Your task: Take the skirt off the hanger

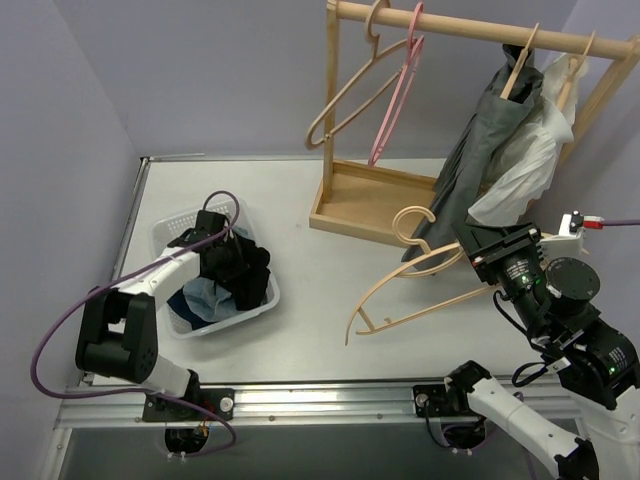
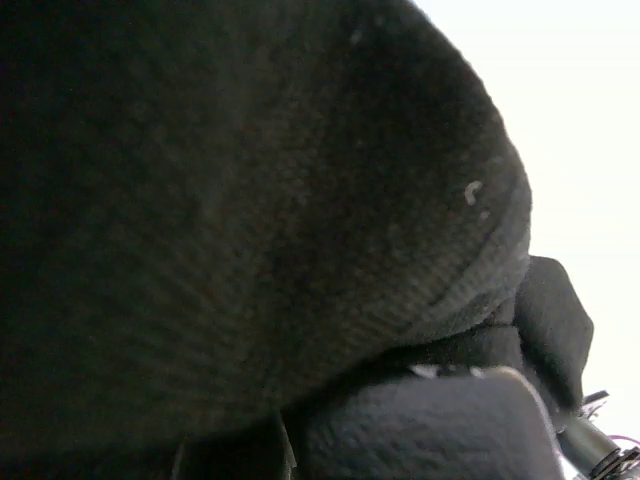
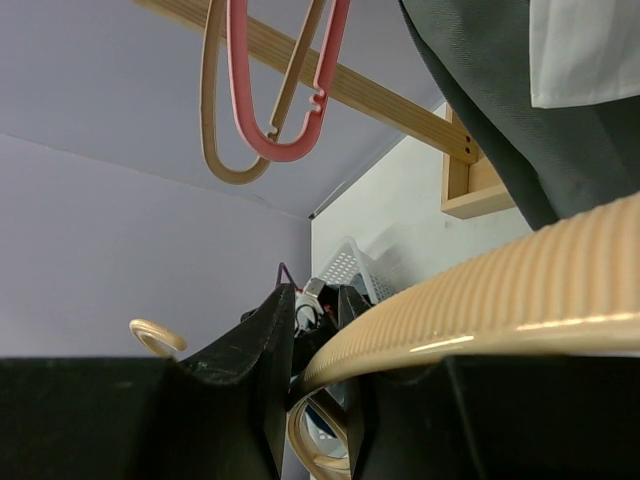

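Note:
A white basket (image 1: 250, 312) at the left holds blue cloths and a dark garment (image 1: 250, 276), probably the skirt. My left gripper (image 1: 228, 245) is down in the basket, shut on the dark garment, whose fabric (image 2: 260, 180) fills most of the left wrist view. My right gripper (image 1: 485, 262) is at the right, shut on an empty beige hanger (image 1: 385, 279), which curves across the right wrist view (image 3: 490, 290).
A wooden rack (image 1: 330, 90) at the back holds empty beige and pink hangers (image 1: 395, 90), a grey garment (image 1: 460, 170) and a white garment (image 1: 520, 170). The table's middle (image 1: 300, 310) is mostly clear.

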